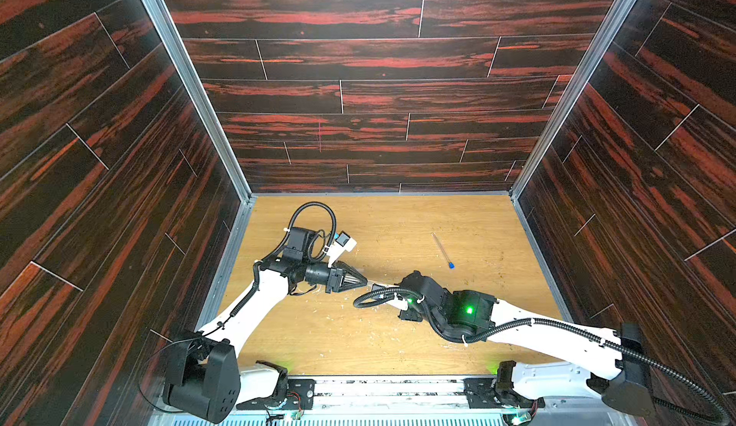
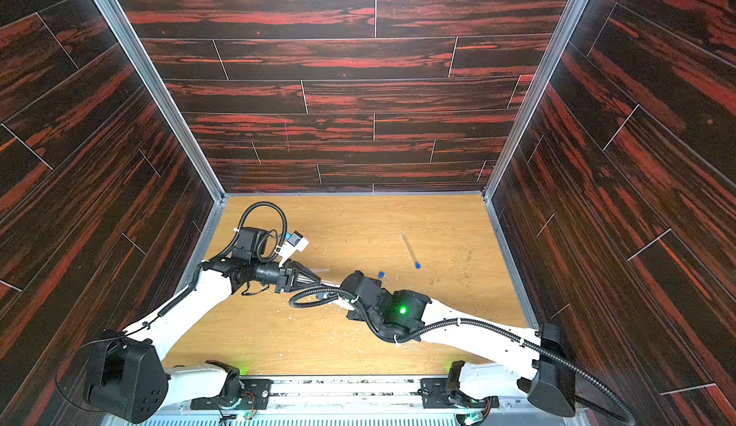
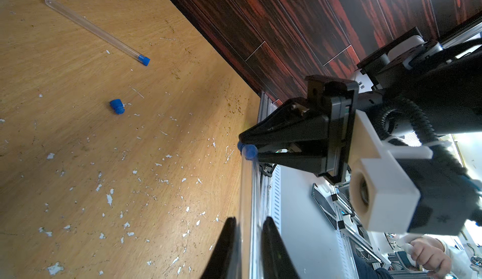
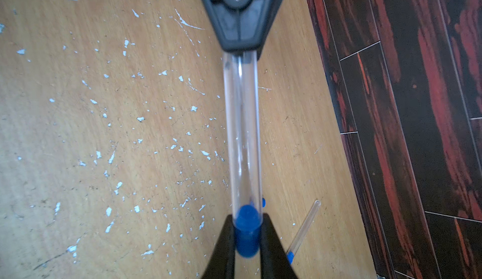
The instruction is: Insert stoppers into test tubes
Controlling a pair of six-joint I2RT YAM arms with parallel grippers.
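A clear test tube (image 4: 242, 133) is held by my left gripper, which is shut around its body. At the tube's mouth, my right gripper is shut on a blue stopper (image 4: 246, 243). The stopper's narrow end shows within the tube's mouth in the right wrist view, while its wider part sits between the fingers; how deep it goes is hard to tell. Tube and stopper look roughly in line. A second tube (image 3: 95, 30), with a blue stopper in its end, lies on the table. Near it rests a loose blue stopper (image 3: 117, 106).
White flakes litter the wooden table (image 1: 368, 349). In the top left view the right arm (image 1: 475, 315) hides the loose stopper. Dark plank-patterned walls (image 1: 368, 58) enclose the table on its back and sides. The table's back half is mostly clear.
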